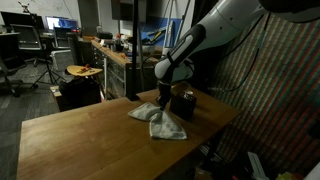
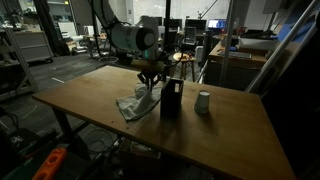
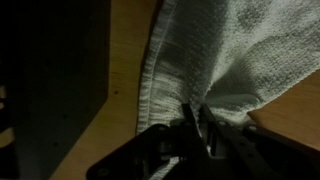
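A light grey cloth [image 1: 166,126] lies crumpled on the wooden table, with part of it drawn up toward my gripper [image 1: 164,104]. From the other side, the cloth [image 2: 138,104] spreads on the tabletop beside a dark box. My gripper [image 2: 154,84] is low over the cloth, its fingers shut on a gathered fold. In the wrist view the fold of cloth [image 3: 195,65] runs down between the dark fingers, and the fingertips are hard to make out in shadow.
A tall black box [image 2: 171,100] stands close to the cloth and gripper. Past it stands a pale cup [image 2: 202,102]. Much of the table [image 1: 75,140] is bare on the left in exterior view 1.
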